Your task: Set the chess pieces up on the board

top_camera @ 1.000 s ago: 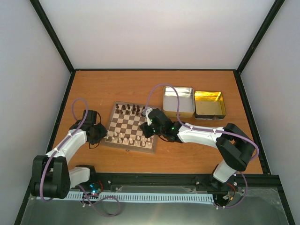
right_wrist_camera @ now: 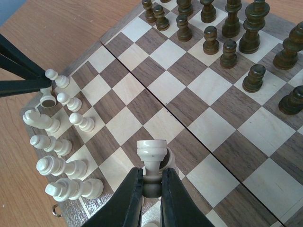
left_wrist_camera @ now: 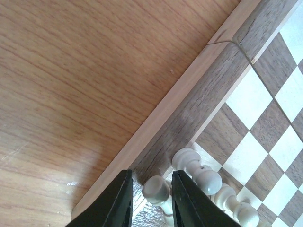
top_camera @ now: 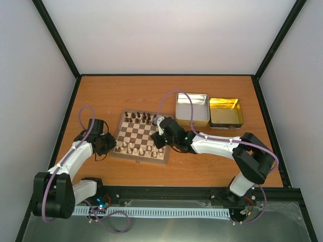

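Note:
The chessboard (top_camera: 136, 136) has dark pieces (right_wrist_camera: 251, 75) standing along the far side and white pieces (right_wrist_camera: 80, 123) along the near side. At the board's near left corner, my left gripper is low beside a white piece between its fingers; in the right wrist view that piece is at the gripper's tips. My right gripper is shut on another white piece (right_wrist_camera: 151, 156), held over the board, with a further white piece partly hidden behind it.
A silver tin (top_camera: 192, 101) and a gold tin (top_camera: 225, 106) stand right of the board at the back. The table (top_camera: 116, 91) is clear behind and left of the board.
My left gripper has shifted very slightly at the board's left corner. The right arm looks unmoved.

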